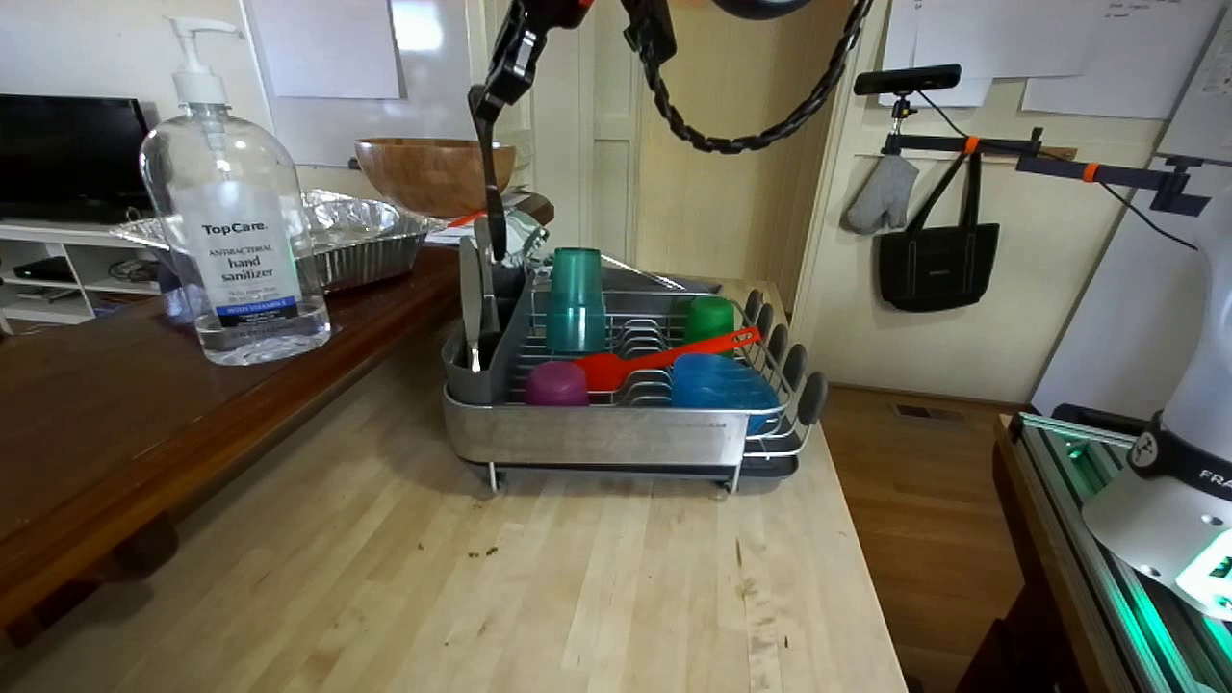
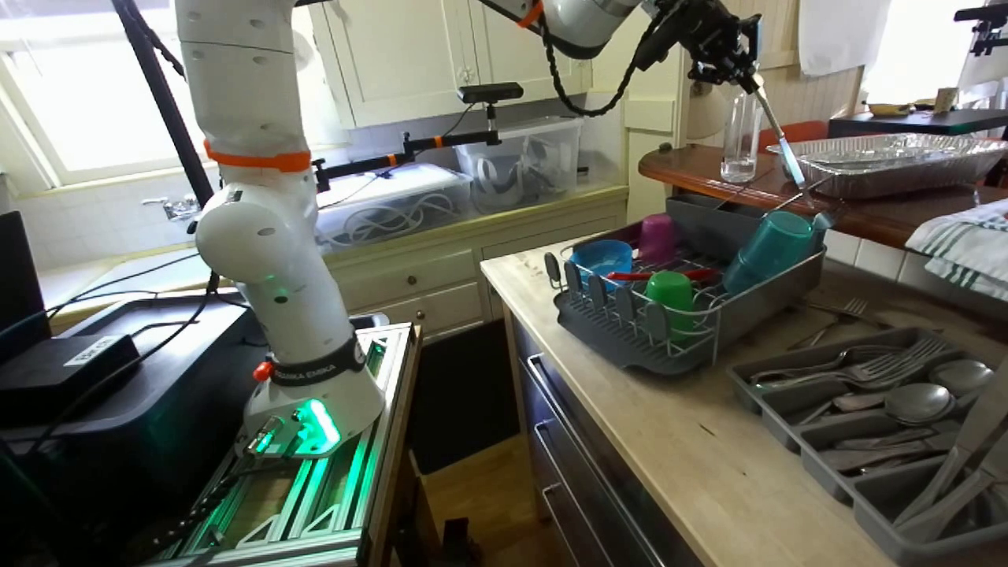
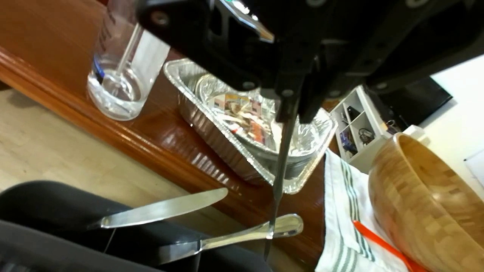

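Note:
My gripper (image 1: 480, 102) is shut on a long thin metal utensil (image 1: 494, 191), which looks like a knife (image 2: 783, 142) and hangs steeply downward above the rack's utensil holder. In the wrist view the gripper grips its upper end, and the held knife (image 3: 281, 165) shows nearly edge-on. Below it, a table knife (image 3: 165, 209) sticks blade up from the dark utensil holder (image 3: 50, 201), with another utensil's handle (image 3: 254, 233) beside it. The holder (image 1: 474, 383) forms the left end of the dish rack (image 1: 595, 437). Whether the held tip is fully clear of the holder, I cannot tell.
The rack holds a teal cup (image 1: 575, 300), a red utensil (image 1: 670, 356) and several other dishes. A grey cutlery tray (image 2: 813, 439) lies nearby on the counter. On the higher table stand a sanitizer bottle (image 1: 237, 231), a foil pan (image 3: 217, 140) and a wooden bowl (image 3: 422, 195).

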